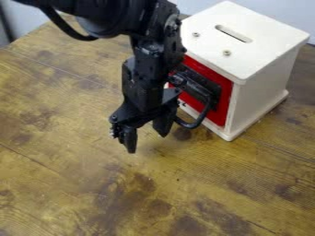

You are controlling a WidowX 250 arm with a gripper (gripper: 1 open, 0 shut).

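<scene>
My black gripper [145, 134] hangs low over the wooden floor, just left of a white box [256, 92], its two fingers apart and pointing down with nothing visible between them. The box has a slot in its top and a red front panel [215, 113], partly hidden behind my arm, my wrist camera and its cable.
The wooden surface [74, 175] is clear to the left and in front. A pale wall edge shows at the top left corner.
</scene>
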